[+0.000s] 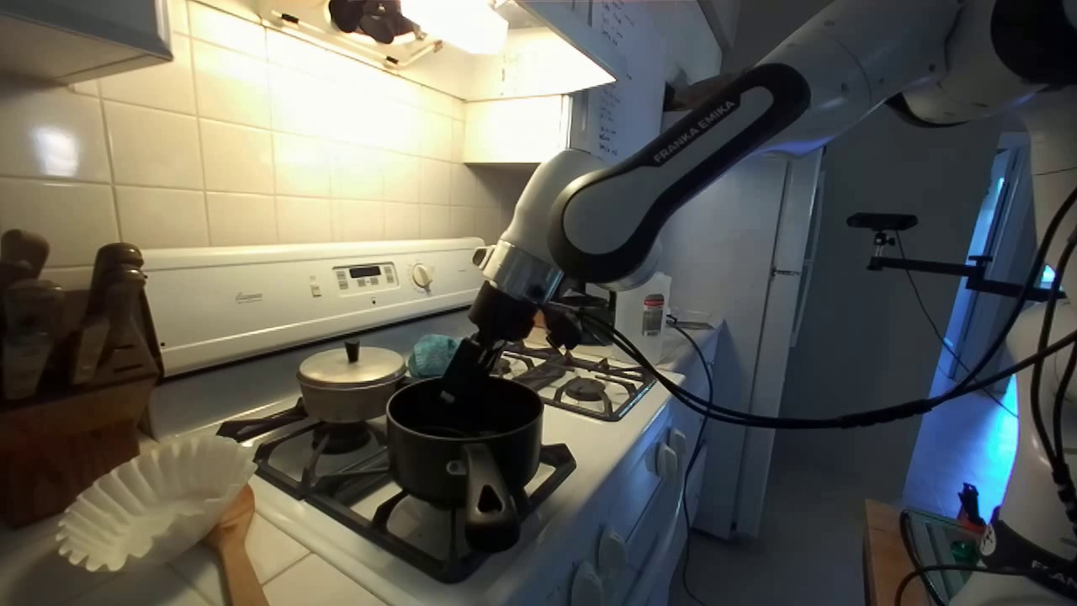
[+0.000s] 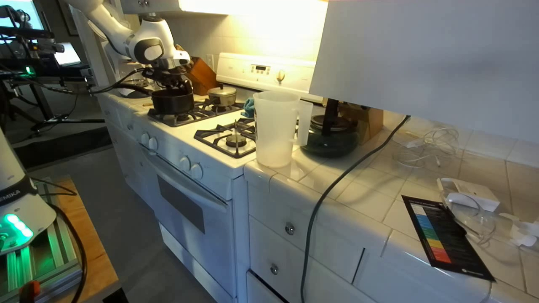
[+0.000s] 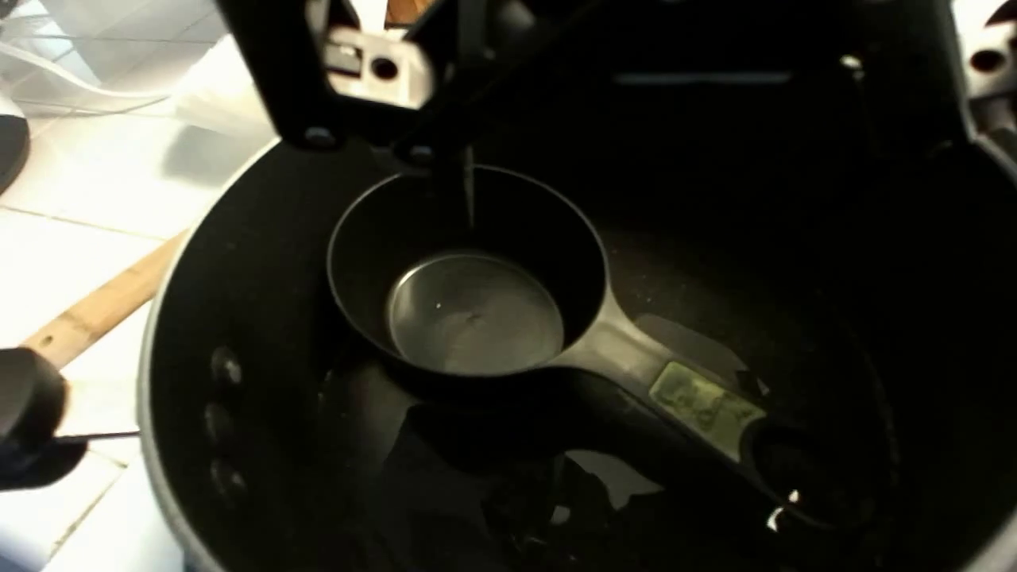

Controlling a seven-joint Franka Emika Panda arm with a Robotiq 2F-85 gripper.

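A dark pot sits on the front left burner, its handle toward the stove's front edge. Inside it, the wrist view shows a small round measuring cup with a greenish label on its handle, which slants to the lower right. Reflections gleam on the pot's bottom; whether that is liquid, I cannot tell. My gripper reaches down into the pot's mouth. Its fingers look wide apart in the wrist view, the left finger over the cup's far rim. Contact with the cup is too dark to judge, and the fingertips are partly hidden.
Behind the pot stands a lidded silver pot, with a teal cloth beside it. A knife block, white fluted paper filter and wooden spoon lie left. A clear pitcher stands right of the stove.
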